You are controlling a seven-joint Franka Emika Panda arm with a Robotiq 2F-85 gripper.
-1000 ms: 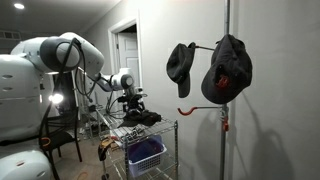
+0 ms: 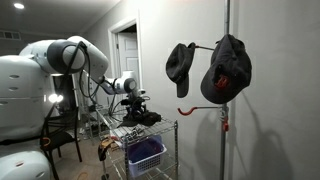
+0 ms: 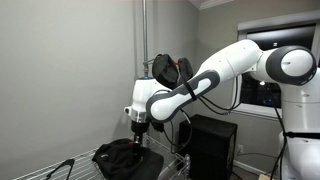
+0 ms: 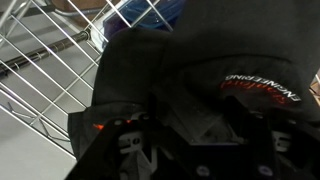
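Observation:
Dark caps lie bunched on the top of a wire rack; in exterior view 2 the same dark pile sits under my gripper. White and red lettering marks one dark cap in the wrist view. My gripper points down at the pile, its tips at or close to the fabric. Against the black cloth the fingers are too dark to show how far apart they stand, or whether any cloth lies between them.
Two dark caps hang on the wall-side pole, one smaller and one nearer. Below them a red-tipped hook is empty. A bluish-white basket occupies the lower shelf. Wire mesh lies bare beside the caps.

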